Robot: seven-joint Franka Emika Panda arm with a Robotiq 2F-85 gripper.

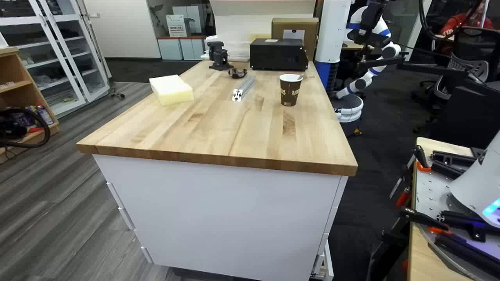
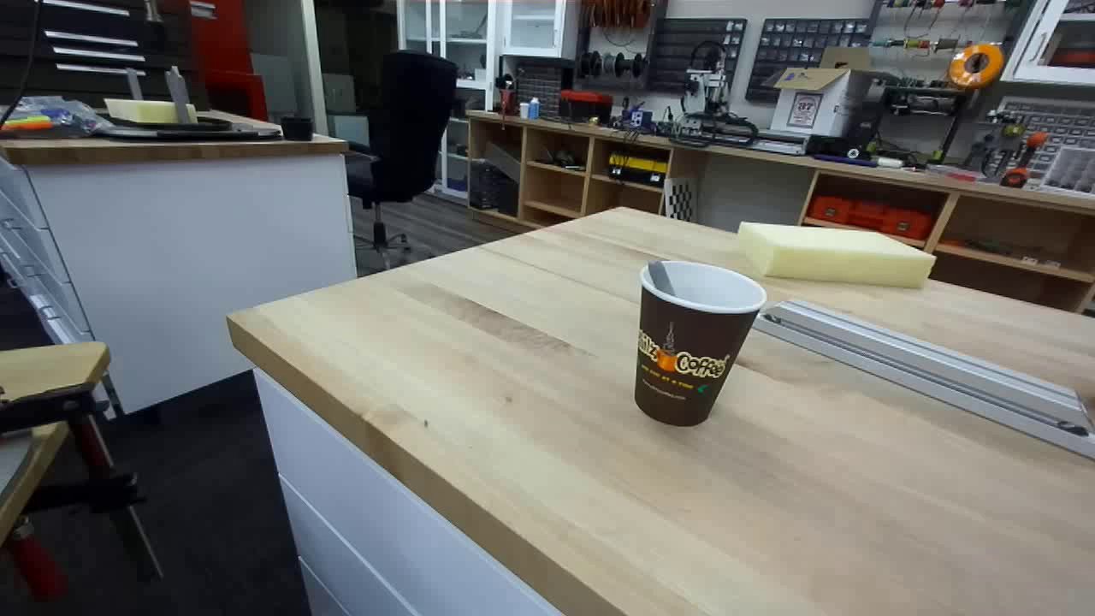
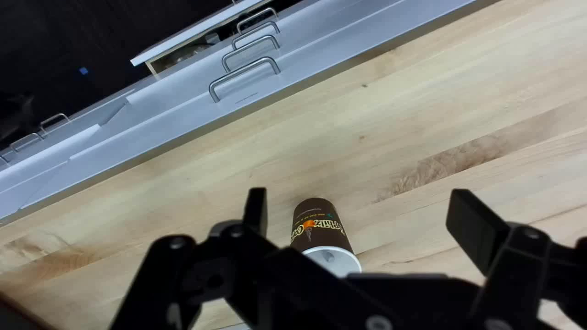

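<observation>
A dark brown paper coffee cup point(image 2: 682, 344) stands upright on the wooden tabletop point(image 2: 493, 339), and a grey stick-like piece point(image 2: 659, 277) pokes out over its rim. From farther off, the same cup point(image 1: 290, 89) shows at the right side of the table. In the wrist view, my gripper is open, its black fingers point(image 3: 476, 231) spread wide. The cup point(image 3: 319, 224) appears between them, nearer the left finger, its lower part in that view partly covered by the gripper body. No object is held. Only the wrist view shows the gripper.
A pale yellow foam block point(image 1: 172, 89) and a metal extrusion point(image 1: 245, 87) lie left of the cup. Behind them are a black box point(image 1: 277, 54) and a small black device point(image 1: 218, 55). The table's near half is clear. Drawer handles point(image 3: 245, 77) line one side.
</observation>
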